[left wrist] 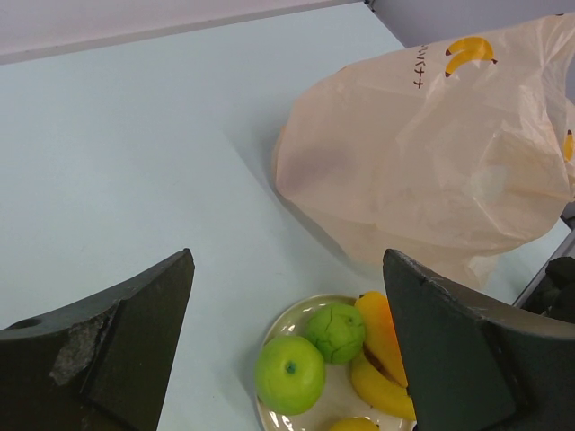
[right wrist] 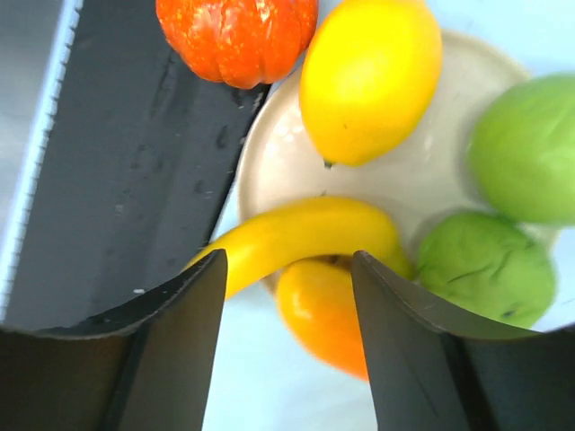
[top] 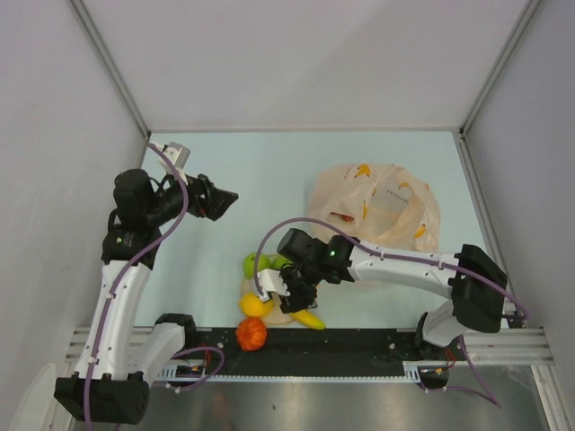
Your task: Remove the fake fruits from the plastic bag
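The crumpled translucent plastic bag (top: 331,193) lies on the table's right half. Fake fruits lie on a cream plate (right wrist: 269,171) near the front: a yellow lemon (right wrist: 368,85), a green apple (left wrist: 289,374), a smaller green fruit (right wrist: 490,265), a banana (right wrist: 305,235) and an orange-yellow fruit (right wrist: 325,314) at the rim. Off the plate, an orange-red pumpkin-like fruit (top: 252,334) rests on the black strip. My right gripper hovers over the plate, fingers apart, gripping nothing. Up at the left, my left gripper (top: 229,198) is open and empty.
Black strip (top: 323,359) and a metal rail run along the table's front edge. Bare tabletop (top: 247,162) spreads between my left gripper and the bag. My right arm crosses the table in front of the bag.
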